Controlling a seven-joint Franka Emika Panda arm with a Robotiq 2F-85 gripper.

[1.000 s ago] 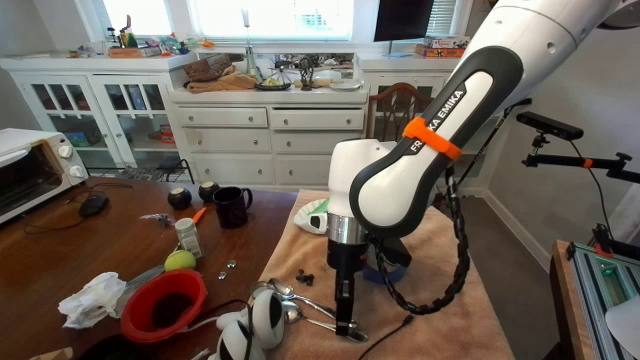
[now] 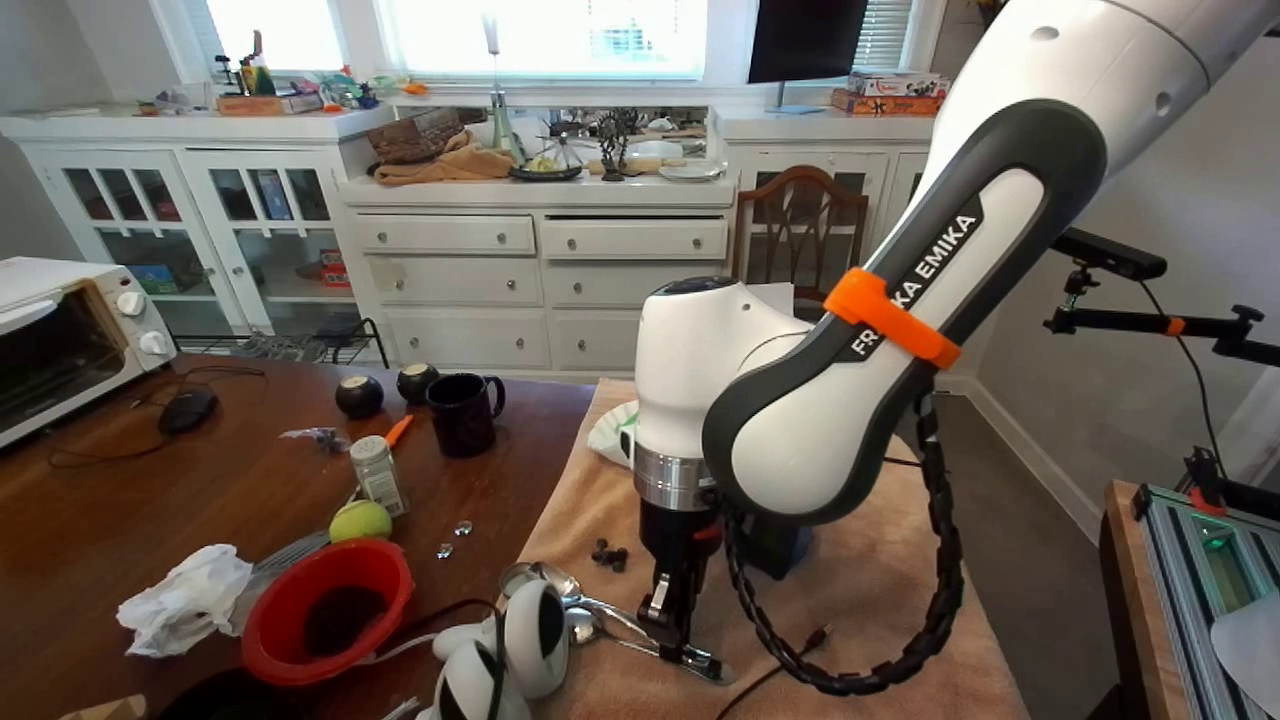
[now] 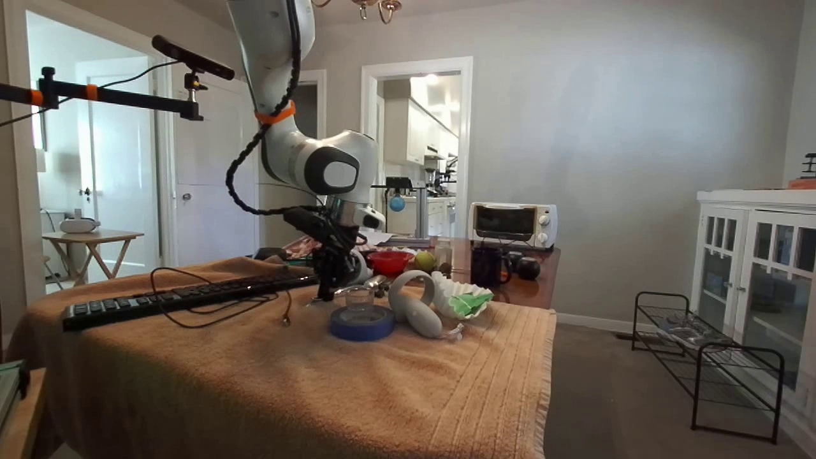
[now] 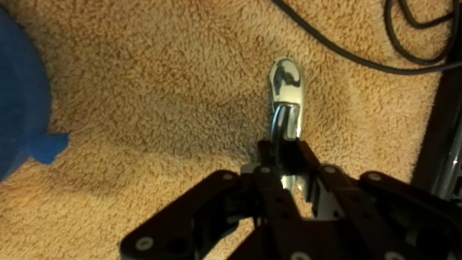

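Observation:
Shiny metal spoons (image 2: 581, 624) lie on the tan towel (image 2: 888, 648), their bowls to the left and their handles running under my gripper (image 2: 667, 636). In the wrist view a wide silver handle end (image 4: 286, 80) points away, with a second, narrower handle (image 4: 286, 121) lying over it. My gripper is shut on handle metal where these overlap; the dark fingers hide whether one handle or both are between them. The fingertips are down close to the towel.
Blue tape (image 3: 361, 324) lies near the gripper, and a black keyboard (image 3: 183, 298) with a loose cable is on its other side. A white controller (image 2: 535, 636), red bowl (image 2: 386, 642) and small dark piece (image 2: 609, 556) are close to the spoons.
The arm's wrist has tilted and shifted slightly left, and the gripper has turned. The arm now covers the blue tape and most of the white-and-green dish. The spoon bowls stay in place.

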